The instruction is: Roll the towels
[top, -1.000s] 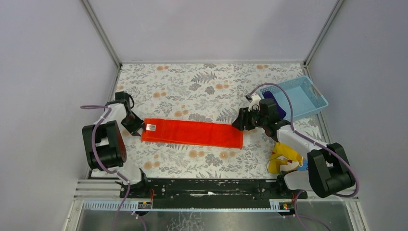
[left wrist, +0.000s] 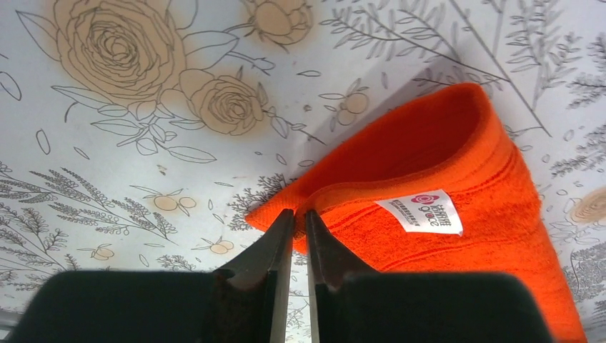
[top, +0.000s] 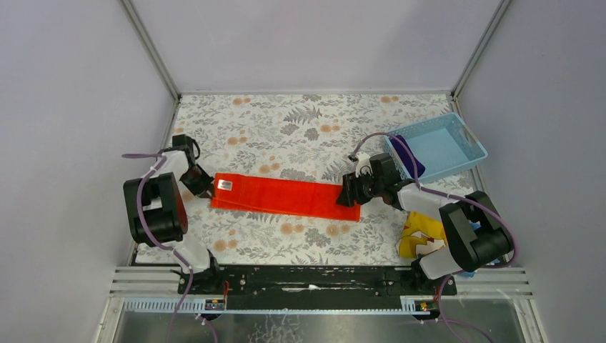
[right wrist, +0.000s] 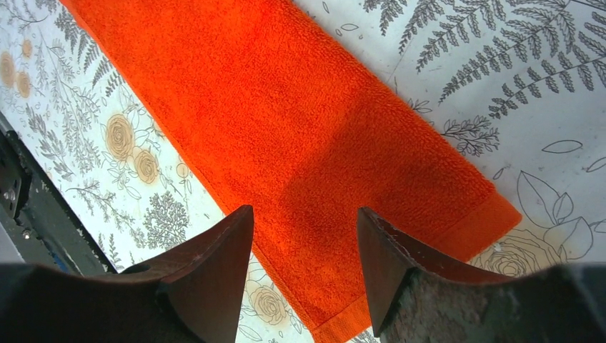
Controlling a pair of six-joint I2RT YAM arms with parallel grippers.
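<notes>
An orange-red towel lies flattened in a long strip across the middle of the table, its left end folded, with a white label near it. My left gripper is at that left end, fingertips close together on the towel's lifted edge; whether they grip it is unclear. Over the towel's right end, my right gripper stands open, fingers apart, with bare towel beneath and between them in the right wrist view.
A light blue basket holding a dark blue cloth is at the back right. A yellow cloth lies at the front right, beside the right arm. The back middle of the table is clear.
My right gripper has moved left, from near the basket to over the towel's right end. My left gripper has shifted only slightly at the towel's left end.
</notes>
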